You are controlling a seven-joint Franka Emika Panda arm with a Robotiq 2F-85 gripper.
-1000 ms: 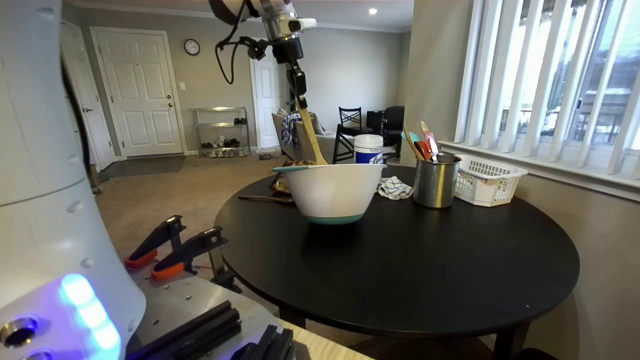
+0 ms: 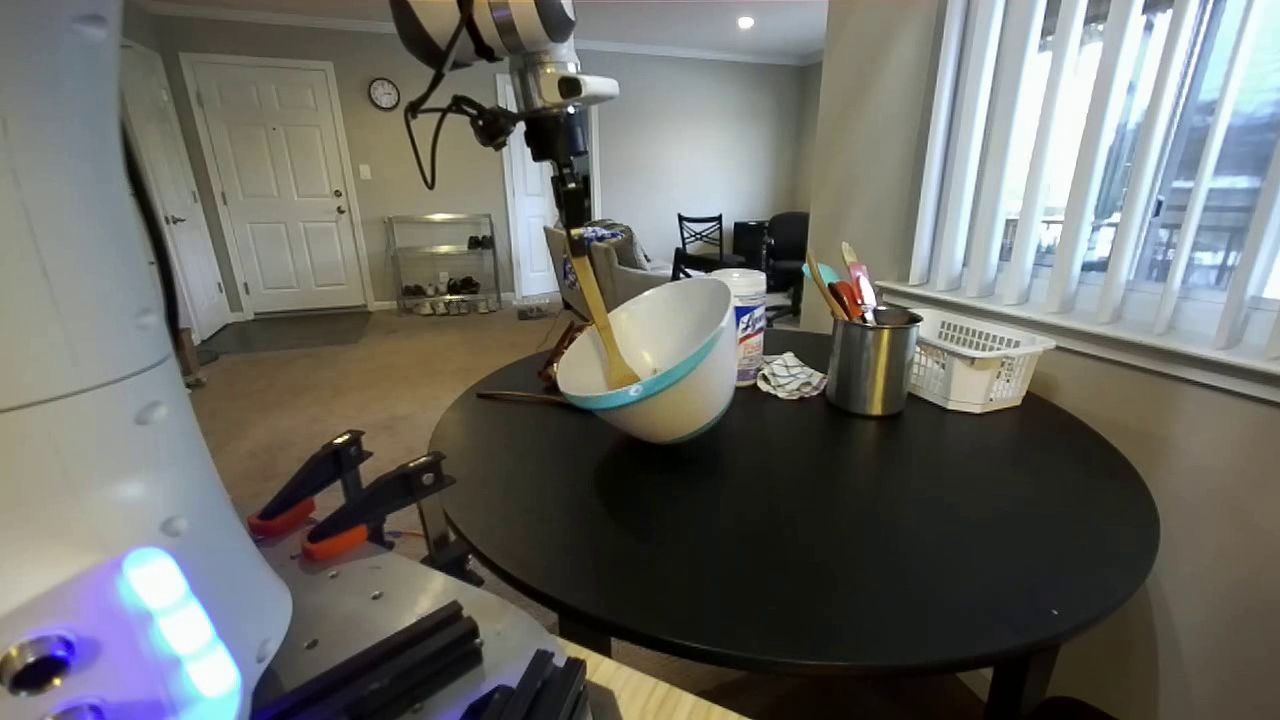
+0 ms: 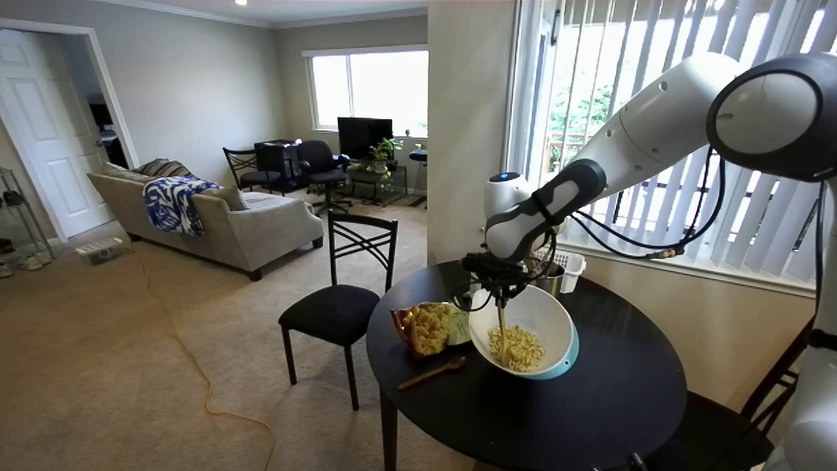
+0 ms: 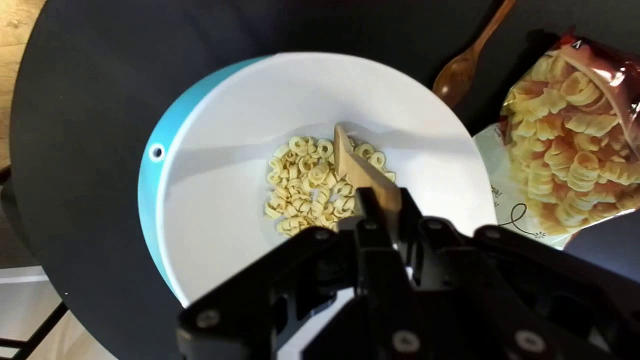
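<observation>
A white mixing bowl [image 2: 696, 402] with a turquoise rim band leans steeply on the black table, its mouth tipped toward the robot base side in exterior view 1. Inside it lies a heap of small curly pasta [image 4: 306, 180]. My gripper is shut on the handle of a wooden spatula [image 2: 596, 314], above the bowl. The spatula slants down into the bowl; in exterior view 1 its blade rests against the lowered rim side. From the wrist view, the blade reaches the edge of the pasta, and the fingers hide part of the handle.
Beside the bowl lie a pasta bag [image 3: 429, 328] and a brown wooden spoon [image 3: 431, 373]. A steel utensil pot [image 2: 872, 366], a white basket [image 2: 978, 366], a checked cloth [image 2: 791, 376] and a wipes canister [image 2: 747, 324] stand behind. The table's near right [image 2: 912, 528] is bare.
The bowl has gone from upright to strongly tilted. My gripper and the spatula have shifted left in exterior view 1, the spatula still held.
</observation>
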